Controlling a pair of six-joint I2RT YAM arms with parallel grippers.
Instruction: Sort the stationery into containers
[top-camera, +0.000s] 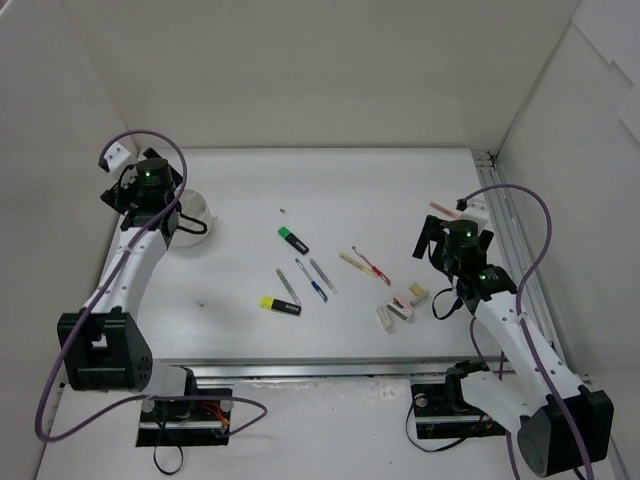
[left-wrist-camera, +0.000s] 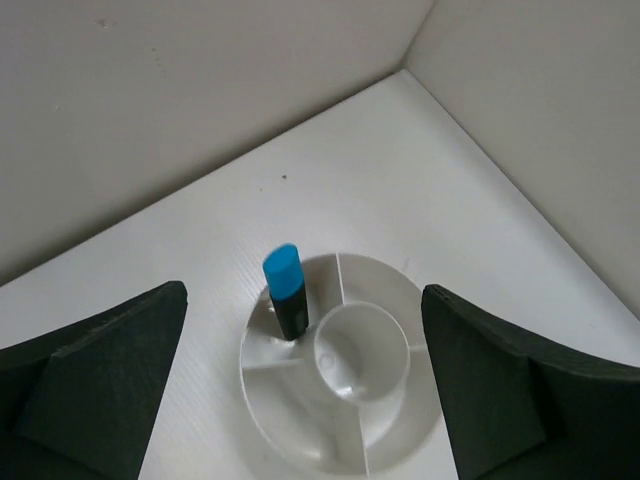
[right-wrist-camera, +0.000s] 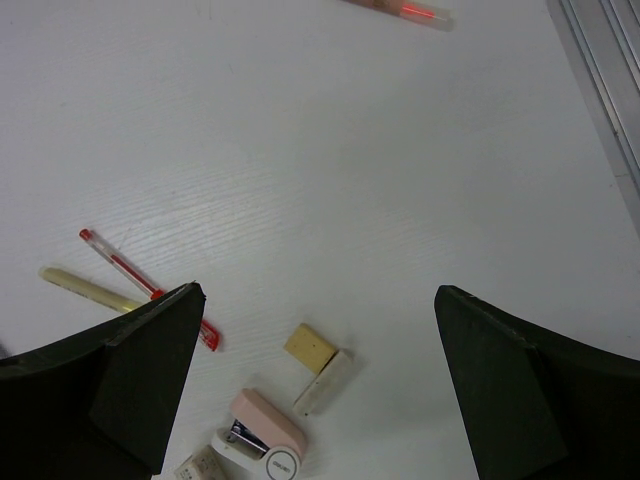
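Note:
My left gripper is open above the white divided round container (left-wrist-camera: 390, 290), in which a blue-capped black highlighter (left-wrist-camera: 286, 290) stands. My open right gripper hangs over the right side of the table. Loose on the table lie a green highlighter (top-camera: 294, 240), a yellow highlighter (top-camera: 280, 306), a blue pen (top-camera: 312, 280), grey pens (top-camera: 288, 285), a red pen (right-wrist-camera: 130, 269), a yellow stick (right-wrist-camera: 90, 290), a pink-and-white item (right-wrist-camera: 270, 425), a small yellow block (right-wrist-camera: 310, 348) and an orange stick (right-wrist-camera: 400, 10).
The back and left-front areas of the white table (top-camera: 350, 190) are mostly clear. Walls border the back and both sides, and a metal rail (right-wrist-camera: 600, 100) runs along the right edge.

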